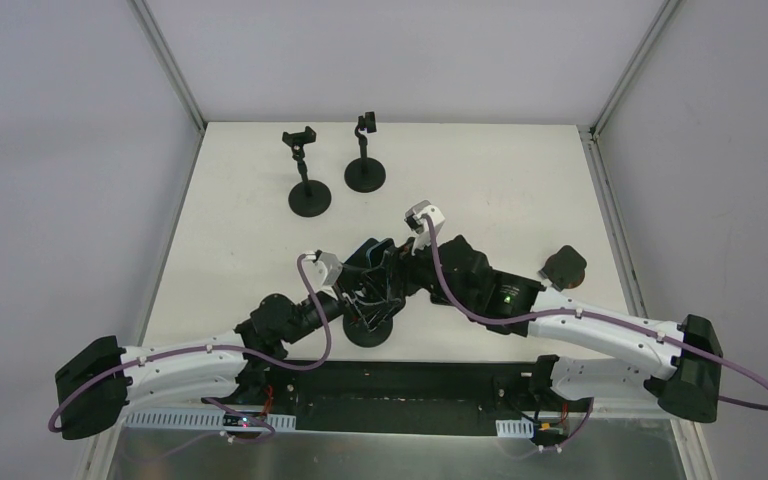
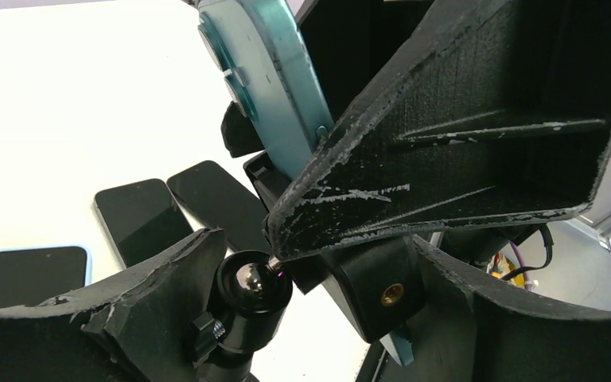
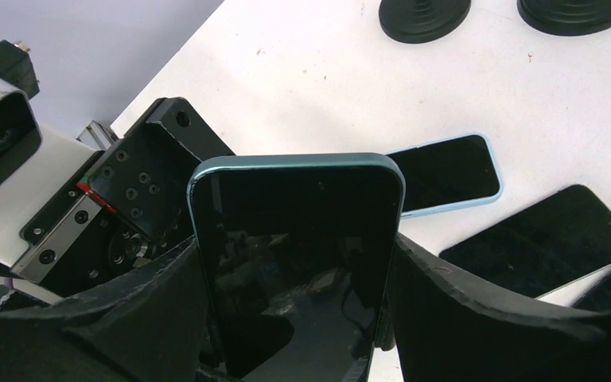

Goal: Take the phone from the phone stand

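A phone with a teal frame [image 3: 294, 270] is upright between the fingers of my right gripper, which is shut on it. In the left wrist view the phone's teal edge [image 2: 274, 79] tilts above the stand's black holder [image 2: 374, 282] and ball joint [image 2: 251, 286]. My left gripper has its fingers apart on either side of the stand's head and joint. In the top view both grippers meet over the stand, whose round base [image 1: 365, 332] shows beneath them and largely hides under the arms.
Two empty stands [image 1: 309, 197] [image 1: 365, 174] stand at the back left. Several phones lie flat, among them a blue-rimmed one [image 3: 445, 171] and a black one [image 3: 541, 239]. A dark object [image 1: 565, 265] sits at the right. The back right is clear.
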